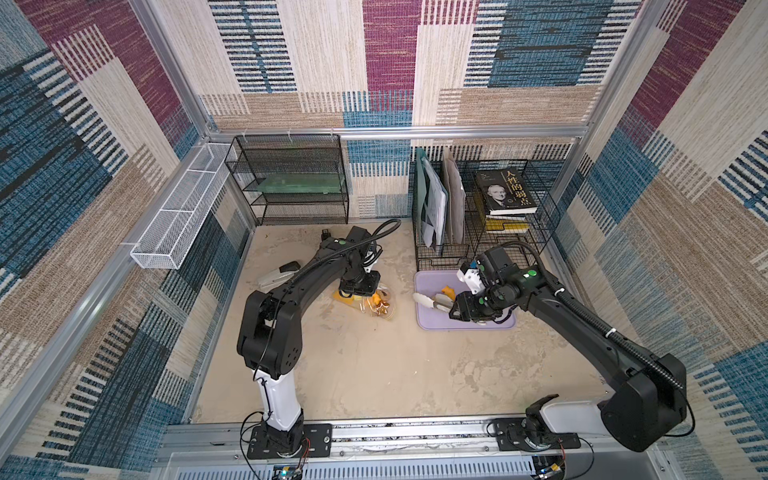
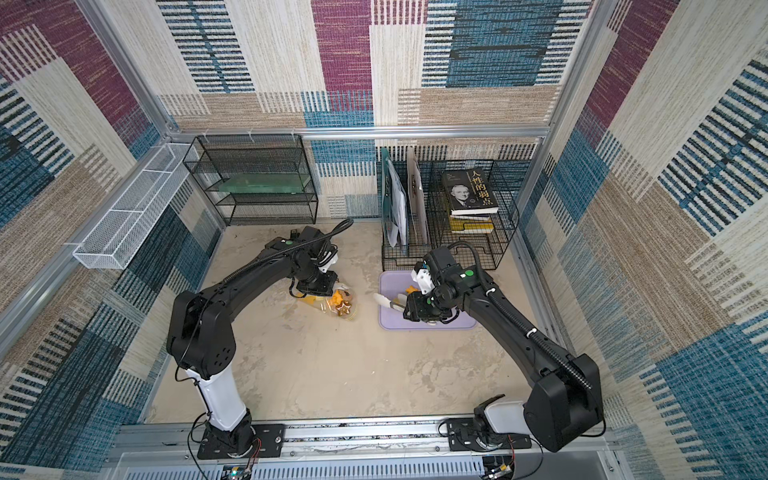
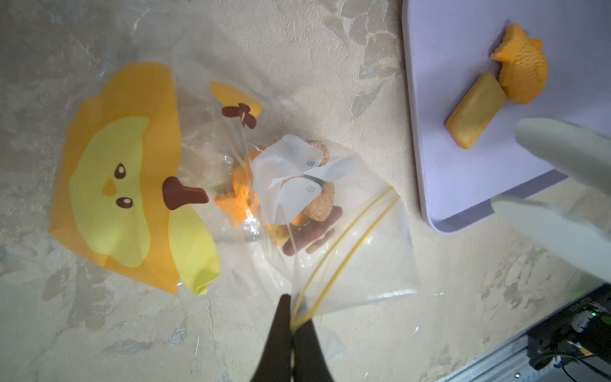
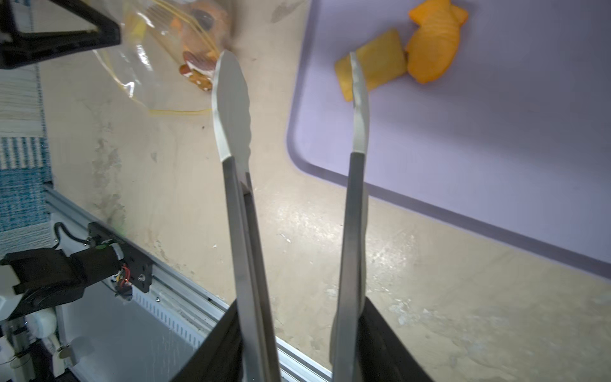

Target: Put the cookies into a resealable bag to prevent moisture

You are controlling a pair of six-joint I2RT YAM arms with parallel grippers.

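Note:
The clear resealable bag (image 3: 343, 280) with a yellow cartoon print lies on the table, several cookies (image 3: 312, 222) inside it. My left gripper is shut on the bag's edge, where the yellow zip lines meet its black fingertips. Two cookies lie in the lilac tray (image 4: 509, 191): a tan bar cookie (image 4: 375, 63) and an orange fish-shaped cookie (image 4: 436, 41), touching each other. Above the tray's left side, my right gripper holds white-tipped tongs, their tips (image 4: 232, 114) apart with nothing between them.
Behind the tray stands a wire rack (image 1: 436, 252) with folders and books. A black wire shelf (image 1: 288, 216) is at the back left. A dark-handled item (image 1: 289, 266) lies left of the left gripper. The front of the table (image 1: 384, 376) is clear.

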